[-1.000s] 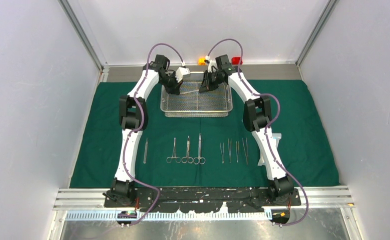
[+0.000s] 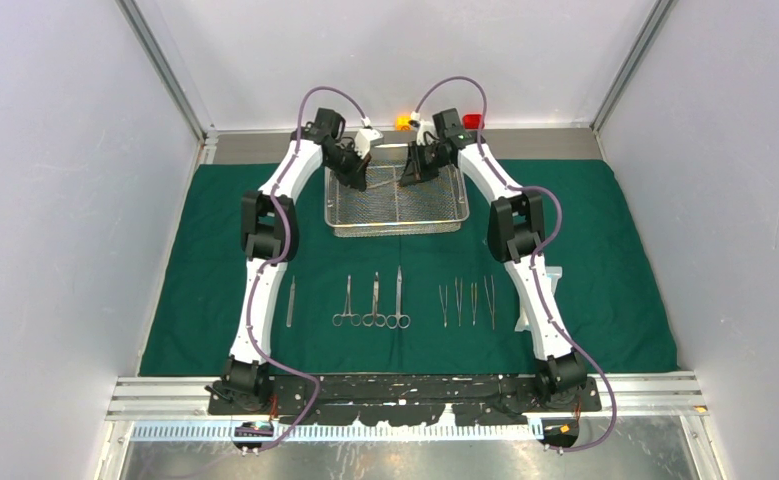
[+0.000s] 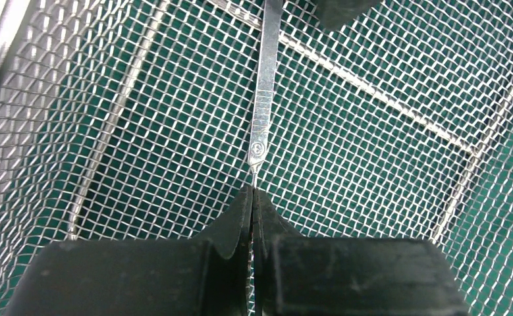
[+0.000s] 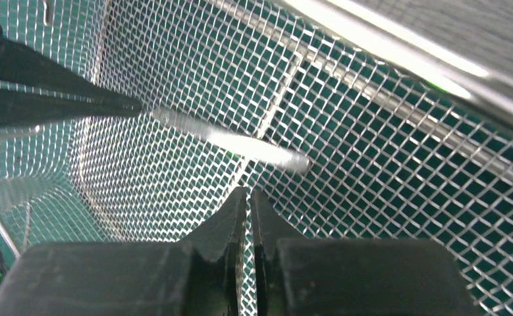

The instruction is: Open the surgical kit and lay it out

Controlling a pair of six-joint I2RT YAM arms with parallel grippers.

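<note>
A thin flat steel scalpel handle (image 3: pixel 263 85) is held by its narrow end in my left gripper, just over the mesh floor of the wire basket (image 2: pixel 397 228) at the back centre. My left gripper is shut on the handle's narrow end. My right gripper is low in the basket beside the handle, which is blurred in the right wrist view, its fingertips close together with nothing visible between them. Laid out on the green cloth (image 2: pixel 215 320) are a single slim tool (image 2: pixel 292 300), several scissor-handled instruments (image 2: pixel 399 300) and several tweezers (image 2: pixel 474 300).
A white packet (image 2: pixel 551 272) lies partly under the right arm. Yellow (image 2: pixel 402 123) and red (image 2: pixel 473 122) objects stand behind the basket. The cloth's outer left and right areas are mostly clear.
The basket shifted slightly right and forward compared with a second ago, and both grippers moved slightly with it. The laid-out instruments are unchanged.
</note>
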